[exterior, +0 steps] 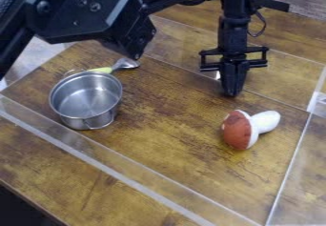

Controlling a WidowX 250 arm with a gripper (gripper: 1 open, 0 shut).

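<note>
My gripper [231, 85] points down at the wooden table at the back right, its black fingers close to the surface; a small pale bit shows behind them, too hidden to identify. Whether it is open or shut is hard to see. In front of it lies a toy mushroom [239, 131] with a red-brown cap and white stem. A steel pot [84, 102] stands on the left, and a spoon [97, 71] with a yellow-green handle lies behind the pot.
The wooden table [152, 173] is clear across the middle and front. My dark arm fills the top left of the view.
</note>
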